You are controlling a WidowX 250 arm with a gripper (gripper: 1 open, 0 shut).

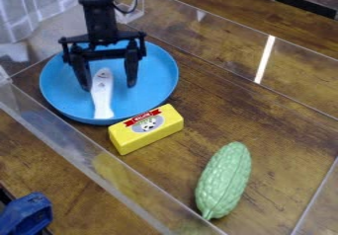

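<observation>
My black gripper (pixel 105 67) stands open over the blue bowl (pixel 157 89) at upper left, its two fingers reaching down either side of the top of a white elongated object (pixel 103 99) lying in the bowl. Whether the fingers touch it is unclear. A yellow box with a red label (pixel 145 129) lies just in front of the bowl, to its lower right. A green corn-like vegetable (pixel 222 180) lies at lower right.
A blue object (pixel 22 215) is at the lower left corner. A transparent edge runs along the left side. The wooden surface (pixel 251 96) to the right is mostly clear.
</observation>
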